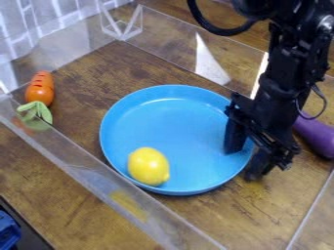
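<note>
My black gripper (259,139) is low at the right side of the blue plate (167,129), its fingers over the rim; whether anything is between them is hard to tell. A yellow lemon-like object (148,166) lies in the plate's lower left. A purple eggplant-like object (312,135) lies right of the gripper, partly hidden behind it.
An orange carrot (39,90) with green leaves lies on the wooden surface at the left. Clear walls border the area. A blue item (8,232) shows at the bottom-left corner. Bare wood lies below the plate.
</note>
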